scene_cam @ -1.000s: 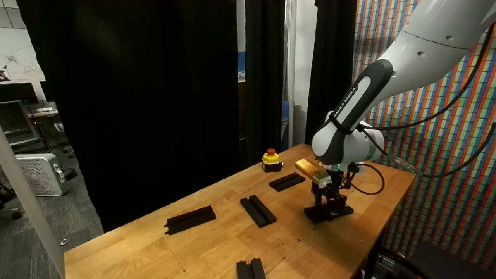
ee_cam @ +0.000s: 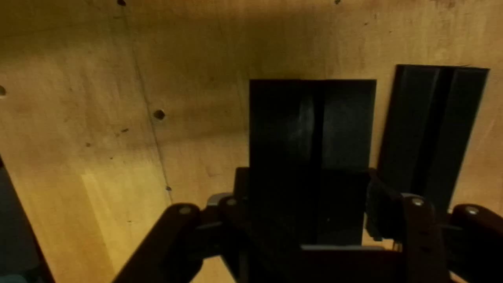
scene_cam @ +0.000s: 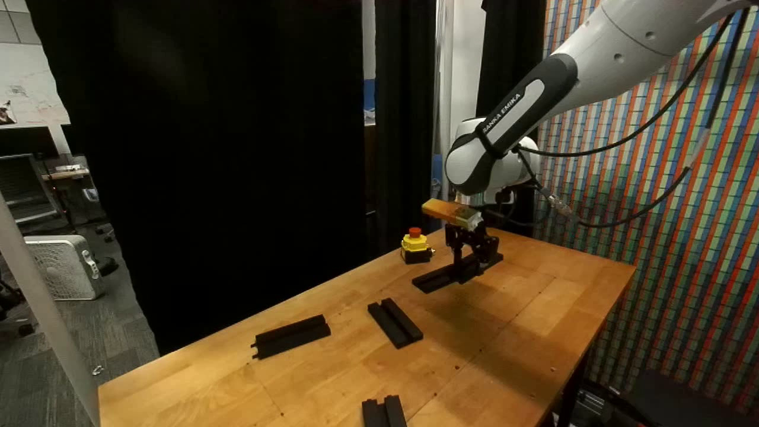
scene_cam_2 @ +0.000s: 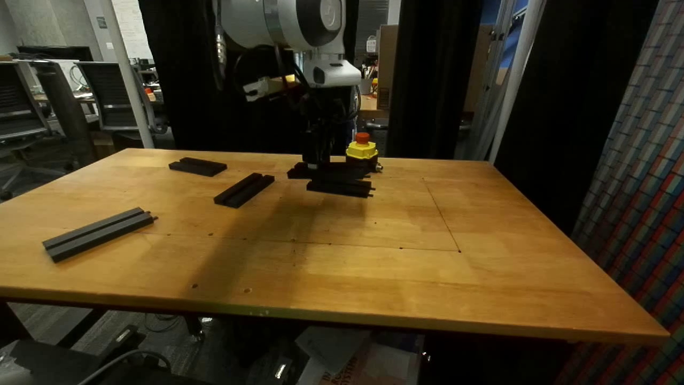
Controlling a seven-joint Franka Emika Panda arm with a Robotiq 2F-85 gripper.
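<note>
My gripper (scene_cam: 469,257) is shut on a black grooved block, gripped across its width and held just above the wooden table. In the wrist view the held block (ee_cam: 346,122) fills the space between the dark fingers. Close by on the right lies a second black grooved block (ee_cam: 431,122), slightly turned against it. From exterior view 1 this second block (scene_cam: 431,281) shows in front of the held one, and the two overlap. Exterior view 2 has my gripper (scene_cam_2: 315,160) at the table's far side, over two dark blocks that are hard to separate.
A yellow emergency stop box (scene_cam: 414,245) with a red button stands close beside the gripper. Other black grooved blocks lie apart: one at the middle (scene_cam: 395,322), one at the left (scene_cam: 292,335), one at the near edge (scene_cam: 384,413). The table's right part (scene_cam_2: 513,256) in exterior view 2 is bare.
My gripper and the held block have moved left and back in exterior view 1, from the open right part of the table to beside the block near the emergency stop. The other blocks have not moved.
</note>
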